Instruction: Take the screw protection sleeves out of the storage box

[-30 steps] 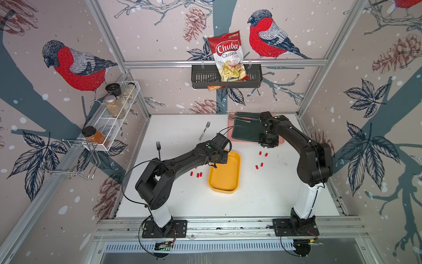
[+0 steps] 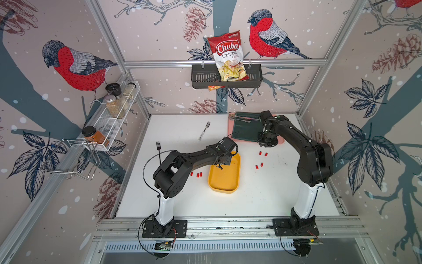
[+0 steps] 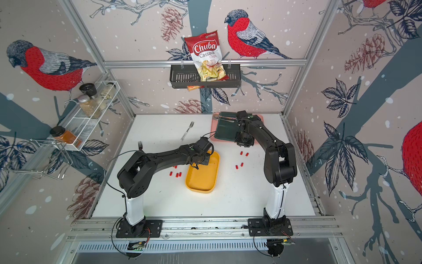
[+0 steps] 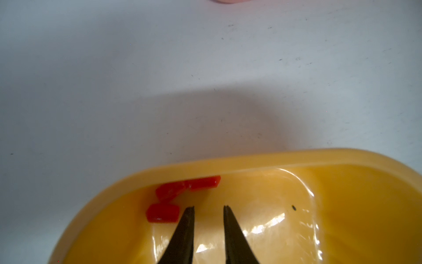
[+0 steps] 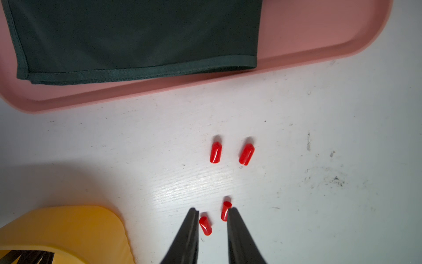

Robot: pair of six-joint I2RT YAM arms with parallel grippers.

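The orange storage box (image 2: 224, 189) stands mid-table. In the left wrist view, several red sleeves (image 4: 163, 213) lie bunched in one corner of its floor. My left gripper is over the box interior, part open, with a gap of bare box floor between its fingers; the sleeves are just left of it. In the right wrist view, loose red sleeves (image 5: 215, 152) lie on the white table. My right gripper hovers part open above two of them, a sleeve (image 5: 226, 211) and another sleeve (image 5: 205, 225), apparently holding nothing.
Behind is a pink tray (image 5: 316, 55) with a dark green cloth (image 5: 140, 39). More loose sleeves (image 2: 199, 174) lie left of the box. A fork (image 2: 204, 130) rests at the back left. The table's front right is clear.
My left arm has moved rightward, its gripper now farther over the box's back part. The right arm has barely moved. The box and loose table sleeves have stayed put.
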